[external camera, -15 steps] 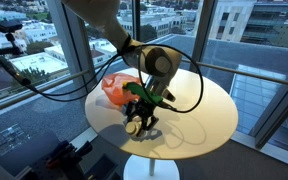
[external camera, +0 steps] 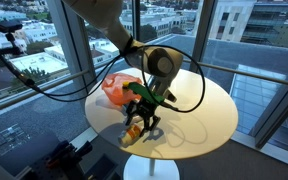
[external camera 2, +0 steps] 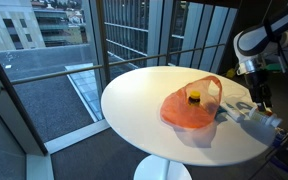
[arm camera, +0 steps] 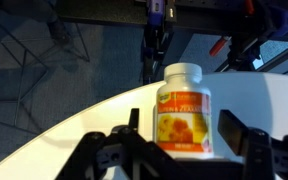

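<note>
A bottle (arm camera: 183,115) with a white cap and an orange label lies between the fingers in the wrist view, with a gap on either side. My gripper is part open around it, not closed on it. In exterior view 1 the orange bottle (external camera: 132,133) looks tilted, low at the table's near edge, just beside the gripper (external camera: 145,122). Whether it rests fully on the tabletop is hard to tell. Exterior view 2 shows the gripper (external camera 2: 265,103) low over the table's right side.
An orange mesh bag (external camera 2: 181,117) sits on the round white table (external camera 2: 134,103); a dark item with a yellow top (external camera 2: 194,97) shows at it. Much of the tabletop away from the arm is bare. Cables loop around the arm.
The bottle showed as a small yellowish shape under the gripper; now more of its orange side shows, slanting toward the near edge. The arm has hardly moved.
</note>
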